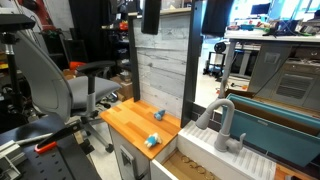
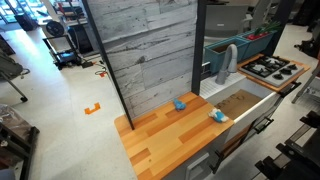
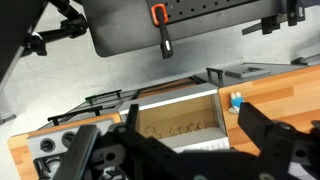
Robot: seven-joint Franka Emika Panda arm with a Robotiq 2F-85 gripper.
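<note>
At the top of exterior view 1 my gripper [image 1: 183, 32] hangs with its two dark fingers [image 1: 215, 18] wide apart, and nothing shows between them. Below it lies a drawer [image 1: 190, 167], pulled out, with a light brown bottom that holds several small ring-like items. Two small blue-and-white objects rest on the wooden countertop: one [image 1: 153, 140] close to the drawer, the other [image 1: 159, 114] farther back. In the wrist view, the drawer [image 3: 180, 115] lies beneath the gripper, and a blue-and-white object [image 3: 236, 102] is on the wood beside it.
A grey faucet [image 1: 222, 120] rises behind the drawer, near a teal sink [image 1: 270, 133]. An upright grey wood-look panel [image 2: 150, 70] backs the counter. A stovetop [image 2: 268, 69] occupies the far end. Part of the wooden countertop [image 2: 165, 140] is clear.
</note>
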